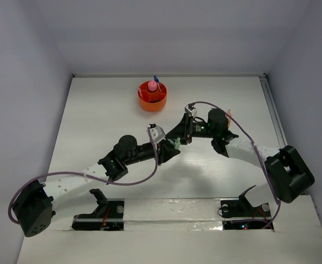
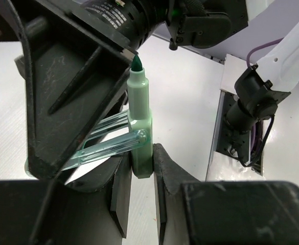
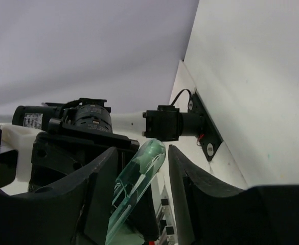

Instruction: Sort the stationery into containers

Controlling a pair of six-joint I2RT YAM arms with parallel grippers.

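A pale green marker with a dark green tip stands upright between the fingers of my left gripper, which is shut on it; clear teal plastic pieces lie across it. My right gripper meets the left one above the middle of the table. In the right wrist view its fingers are apart, around or just behind a glassy green piece; whether they touch it I cannot tell. An orange divided holder at the back holds pink and blue items.
An orange item lies at the right, partly behind the right arm. The white table is clear at the left and front middle. Grey walls surround the table on the back and sides.
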